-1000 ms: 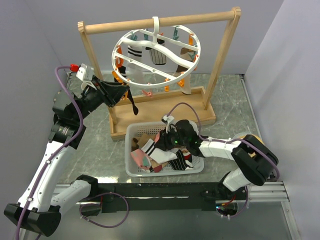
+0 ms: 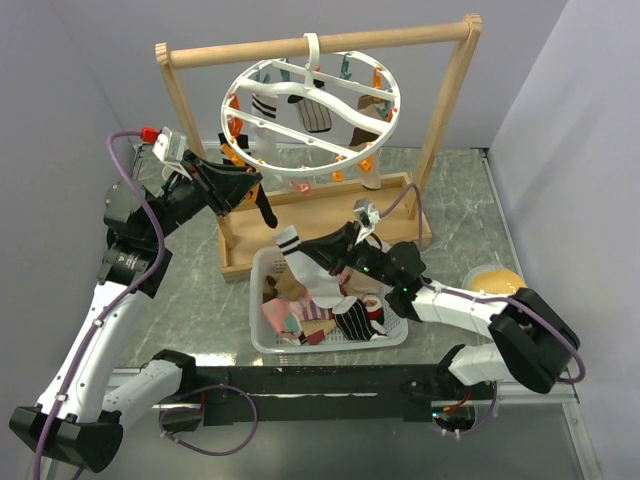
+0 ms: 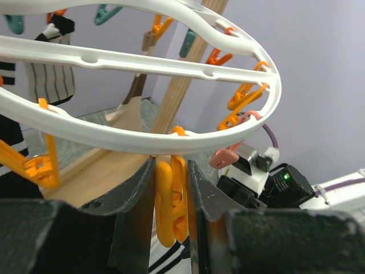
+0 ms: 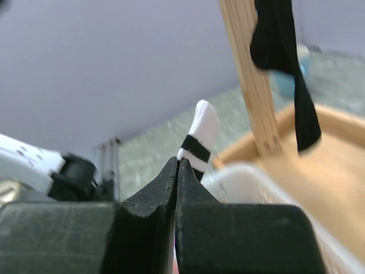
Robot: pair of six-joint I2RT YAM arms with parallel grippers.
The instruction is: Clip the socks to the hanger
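The round white hanger [image 2: 311, 165] with coloured clips hangs from a wooden frame, several socks clipped on it. My left gripper is at the hanger's front-left, its fingers around an orange clip [image 3: 165, 202] on the rim; how tightly they close is unclear. A black sock [image 4: 302, 114] hangs beside it. My right gripper [image 2: 308, 246] is raised over the basket, shut on a white sock [image 2: 315, 278] with black stripes, which dangles from the fingertips.
The white basket [image 2: 260, 340] of mixed socks sits in front of the wooden tray [image 2: 240, 264]. A round yellow-filled container [image 2: 495, 282] stands at the right.
My right gripper has risen out of the basket and moved toward the hanger, lifting the white striped sock. The left arm has barely moved.
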